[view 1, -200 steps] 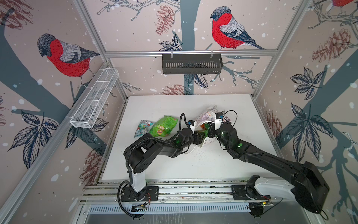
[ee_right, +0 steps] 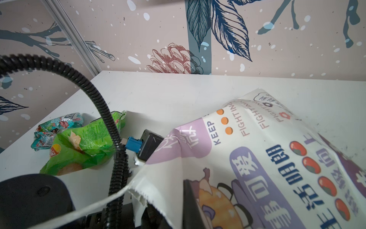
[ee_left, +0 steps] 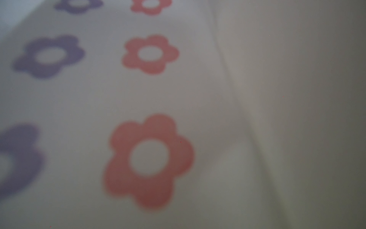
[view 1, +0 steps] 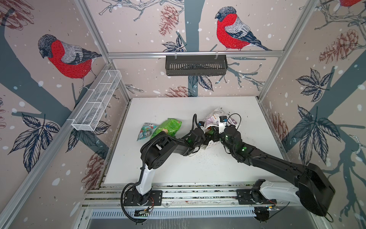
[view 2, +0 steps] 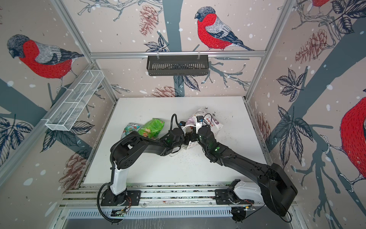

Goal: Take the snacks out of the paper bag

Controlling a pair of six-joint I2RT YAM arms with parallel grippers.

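Observation:
The white paper bag (ee_right: 263, 168), printed in purple, lies on its side with its mouth facing left. My right gripper pinches the torn upper rim, one dark finger (ee_right: 192, 210) showing outside the paper. At the bag mouth, my left gripper (view 1: 209, 136) reaches in from the left; its fingertips are hidden, so their opening cannot be told. Only blurred paper with flower prints (ee_left: 150, 160) fills the left wrist view. Out on the table lie a green snack bag (ee_right: 89, 143) and a smaller blue snack pack (ee_right: 49, 131). What is inside the bag is mostly hidden.
Bare white table (view 1: 164, 108) stretches behind the snacks and in front of the bag. A white wire basket (view 1: 97, 100) hangs on the left wall, a dark basket (view 1: 196, 68) on the back wall. Both arms stand close together at the bag mouth.
My left arm has moved right, bringing its gripper further into the bag mouth and hiding more of the green inside. The right gripper has stayed almost still at the rim.

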